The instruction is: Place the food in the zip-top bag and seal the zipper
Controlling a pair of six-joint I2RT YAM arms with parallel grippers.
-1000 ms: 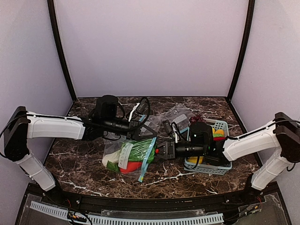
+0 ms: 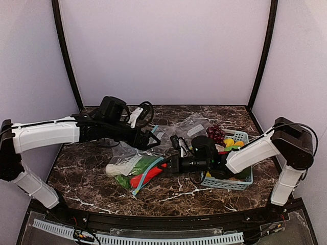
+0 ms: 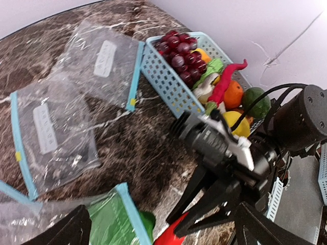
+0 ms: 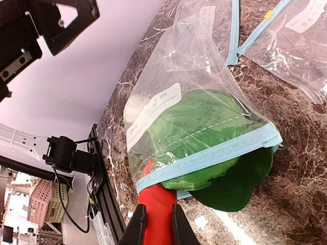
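A zip bag [image 2: 134, 168] with blue zipper holds green leafy food, something white and part of a red pepper. The pepper [image 4: 157, 212] sticks out through the bag's mouth at the near side, with my right gripper [image 2: 168, 164] shut on it. Dark green food [image 4: 230, 189] also pokes out past the zipper. My left gripper [image 2: 152, 141] is open above the bag, its fingers apart at the bottom corners of the left wrist view. Two more zip bags [image 3: 53, 138] lie flat behind.
A light blue basket [image 3: 158, 81] of grapes, lemons and other produce stands at the right, beside my right arm. Bare marble table lies at the left and along the front edge. Walls close in the sides.
The right gripper has moved a little left, down and toward the back with the pepper, and the bag's zipper shifted left. The left gripper has risen back and to the left, away from the bag.
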